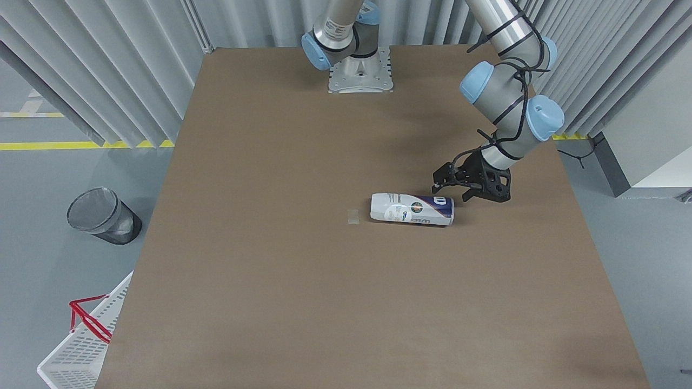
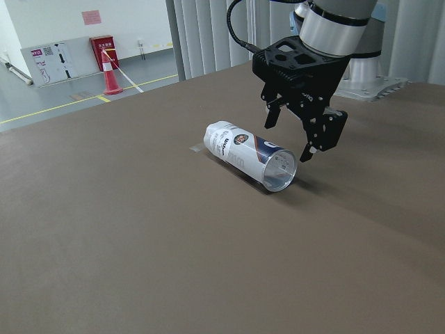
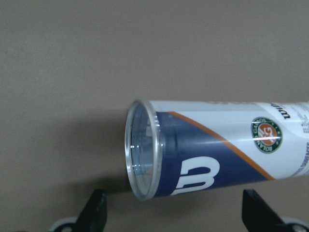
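Observation:
A white-and-navy Wilson tube (image 1: 411, 208) lies on its side on the brown table (image 1: 357, 298), its clear, metal-rimmed end (image 2: 281, 170) toward the gripper. My black gripper (image 2: 288, 131) hangs just above that end, open, with nothing between its fingers. In the wrist view the tube (image 3: 217, 145) runs from the middle out past the right edge, with the two fingertips (image 3: 94, 212) below it at the bottom of the view.
The tabletop around the tube is clear apart from a small translucent patch (image 1: 353, 216). On the floor at left stand a dark bin (image 1: 104, 217) and a white basket (image 1: 78, 356) with red handles. Grey curtains border the back.

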